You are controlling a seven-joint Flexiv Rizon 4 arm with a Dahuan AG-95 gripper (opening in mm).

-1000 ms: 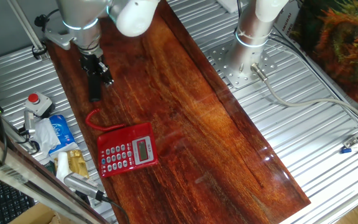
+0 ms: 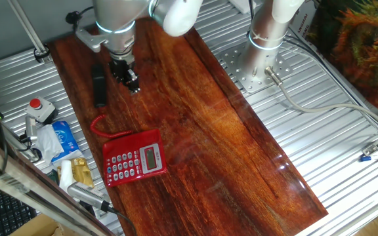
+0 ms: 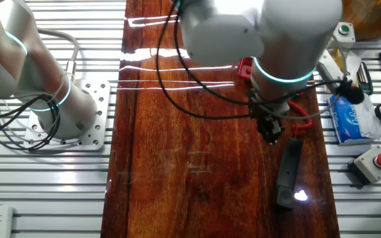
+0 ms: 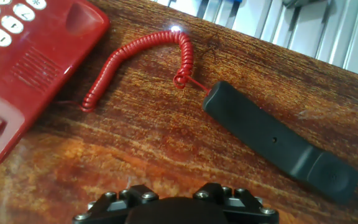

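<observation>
A black handset [image 4: 278, 137] rests on the wooden board, tied by a coiled red cord [image 4: 114, 65] to the red phone [image 4: 36, 65]. In exterior view 1 the phone base [image 2: 120, 172] lies keypad up, and the handset [image 2: 98, 85] is off it, beyond the cord. My gripper [image 2: 133, 86] hangs over the board, to the right of the handset and apart from it. Seen in exterior view 2, the gripper [image 3: 270, 137] is left of the handset [image 3: 288, 175]. Only its dark linkages show along the wrist view's bottom edge, so its opening is unclear.
The wooden board [image 2: 222, 151] is bare right of the phone. Beyond its left edge are a red-topped button box [image 2: 39, 110], a blue tissue pack [image 2: 63, 141] and clutter. My own arm's column [image 2: 261, 56] stands on the slatted table at the right.
From over the handset, my gripper has moved to the right in exterior view 1, leaving the handset uncovered. The handset, cord and phone stay where they were.
</observation>
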